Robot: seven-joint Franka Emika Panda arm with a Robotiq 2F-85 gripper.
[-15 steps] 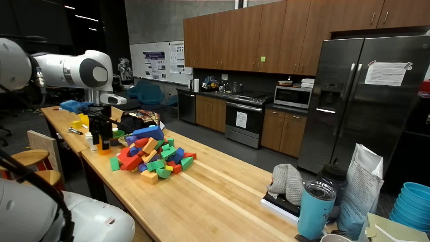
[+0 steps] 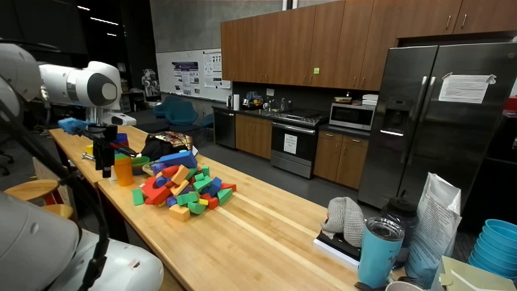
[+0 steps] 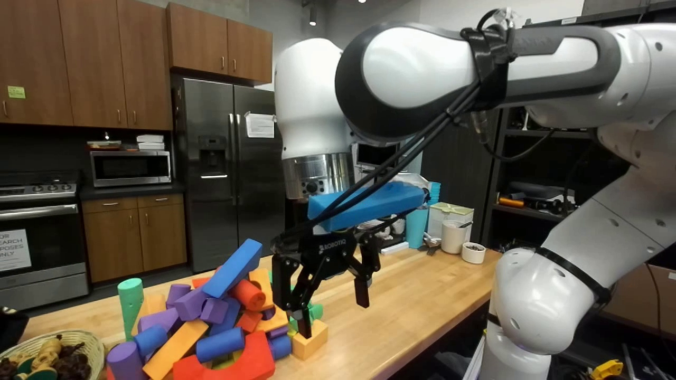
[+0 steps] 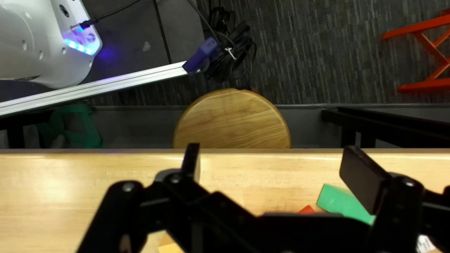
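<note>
A heap of coloured foam blocks lies on the table in exterior view 1. Red, green, orange, purple and blue pieces show in it. My gripper stands open, its two fingers wide apart with nothing between them in the wrist view. It points down over the table's edge, and the round stool seat shows past the gap. A green block is partly hidden by the right finger. In exterior view 2 the gripper appears in front of the heap's right side, near an orange block.
An orange cup and a green bowl stand behind the heap. A wicker basket sits at lower left in exterior view 2. The blue tumbler and grey knitted item occupy the far end; the table between is clear.
In exterior view 1 my arm and gripper have shifted left, away from the heap, uncovering more of the orange cup. The blocks lie as before.
</note>
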